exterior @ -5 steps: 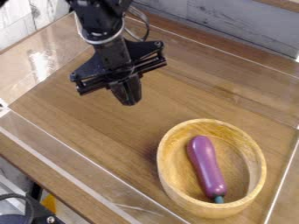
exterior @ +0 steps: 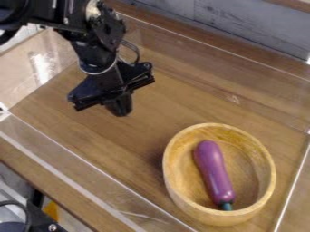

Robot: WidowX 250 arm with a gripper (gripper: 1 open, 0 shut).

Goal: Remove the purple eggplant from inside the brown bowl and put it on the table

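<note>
The purple eggplant [exterior: 212, 169] lies inside the brown bowl [exterior: 179, 181] at the lower right. It leans lengthwise, its green stem end toward the front near the bowl's rim. My black gripper [exterior: 118, 107] hangs over the table at the upper left, well apart from the bowl and pointing down. The narrow tip shows dark against the wood, and I cannot tell whether its fingers are together or spread. No object is visible at the tip.
Bare wooden table [exterior: 91, 140] stretches between my gripper and the bowl, and more clear room lies behind the bowl. A grey wall [exterior: 248, 23] bounds the back. A dark cable or device [exterior: 18, 217] sits at the lower-left corner.
My arm and gripper have shifted left and slightly toward the front. The bowl and the eggplant have stayed in place.
</note>
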